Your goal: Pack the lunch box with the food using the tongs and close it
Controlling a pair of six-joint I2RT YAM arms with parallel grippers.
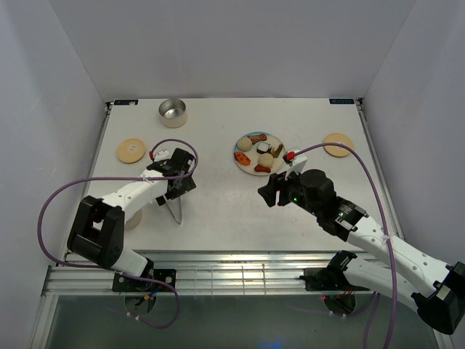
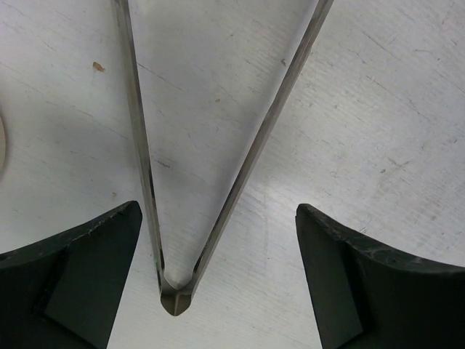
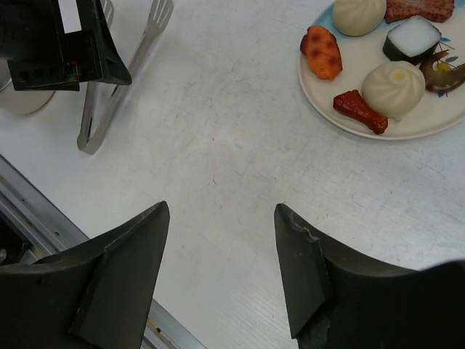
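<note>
Metal tongs (image 2: 251, 160) lie on the white table with their arms spread, the hinge end toward the near edge. Over them my left gripper stands open, one finger on either side, neither visibly pressing on the metal. In the top view this gripper (image 1: 176, 190) hides the tongs' far part; the right wrist view shows a forked tip. A round plate (image 1: 243, 161) at back centre carries buns, a drumstick, a sushi piece and other food. Nearer the front, my right gripper is open, with only bare table between its fingers.
A metal pot (image 1: 173, 113) stands at the back left. Round wooden discs lie at the left (image 1: 131, 150) and the back right (image 1: 338, 144); another is partly behind the left arm. The front middle of the table is clear.
</note>
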